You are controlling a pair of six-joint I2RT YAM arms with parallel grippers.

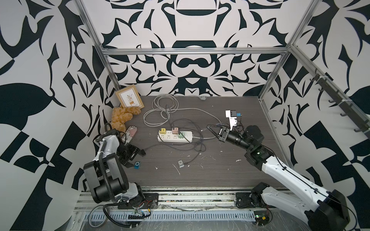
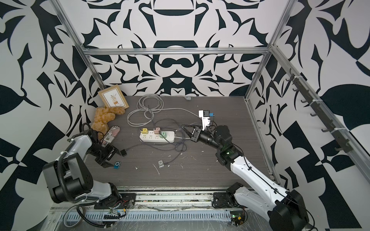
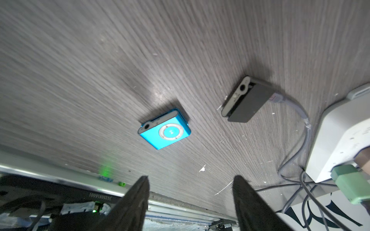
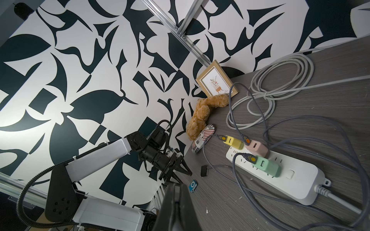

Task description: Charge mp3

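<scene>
In the left wrist view a blue mp3 player [image 3: 154, 139] lies on the table with no cable attached. To its right a black mp3 player [image 3: 251, 104] has a grey cable plugged into it. My left gripper is open and empty, low over the table beside these two players. A silver mp3 player [image 1: 181, 163] sits nearer the table's middle, joined to a cable. Over the right of the table, past the end of the power strip [image 1: 185, 138], my right gripper is shut with nothing showing between its fingers.
Yellow [image 4: 233, 142], pink [image 4: 256, 148] and green [image 4: 268, 166] charger plugs stand in the strip, trailing dark cables. A coiled grey cord [image 1: 154, 124], plush toy [image 1: 119, 117], picture frame [image 1: 129, 96] and striped case [image 1: 131, 132] lie behind. The front right table is clear.
</scene>
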